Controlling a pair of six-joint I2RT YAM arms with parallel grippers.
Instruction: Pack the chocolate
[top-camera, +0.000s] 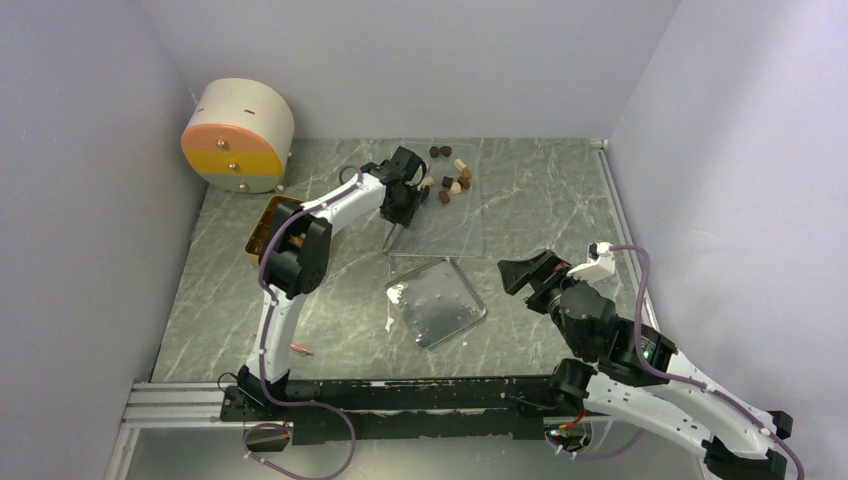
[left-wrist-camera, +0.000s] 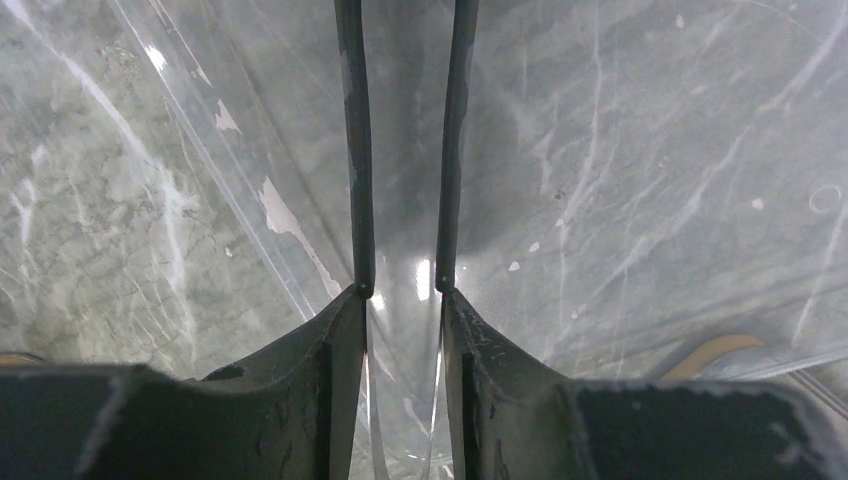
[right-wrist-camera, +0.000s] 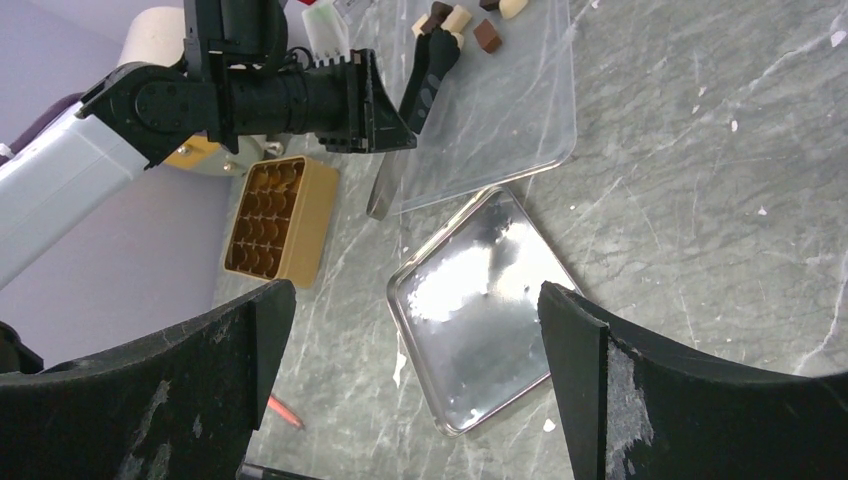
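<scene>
Several brown and cream chocolates (top-camera: 443, 197) sit on the clear plastic tray (top-camera: 450, 230) at the back. My left gripper is low over this tray, part open around a pair of black and metal tongs that it holds; whether they touch the plastic is unclear. The gold box with compartments (right-wrist-camera: 265, 220) stands left of the clear tray, partly hidden by my left arm in the top view. My right gripper stands open above the right front of the table, nothing between its fingers.
A metal tray (top-camera: 437, 304) lies in front of the clear tray. A white drum cabinet with coloured drawers (top-camera: 237, 120) stands at back left. A red pen-like item (top-camera: 300, 349) lies at front left. The table's right side is clear.
</scene>
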